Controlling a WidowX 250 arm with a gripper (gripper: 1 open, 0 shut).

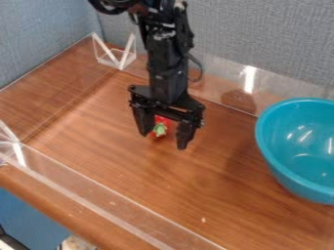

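My black gripper (162, 134) hangs in the middle of the wooden table, open, its fingers spread down on either side of a small red strawberry-like object with a green top (159, 127). The object sits on the wood between the fingers, partly hidden by them; whether they touch it I cannot tell.
A turquoise bowl (298, 157) stands at the right. Clear plastic guards run along the back and front-left edges. The wood to the left and in front of the gripper is clear.
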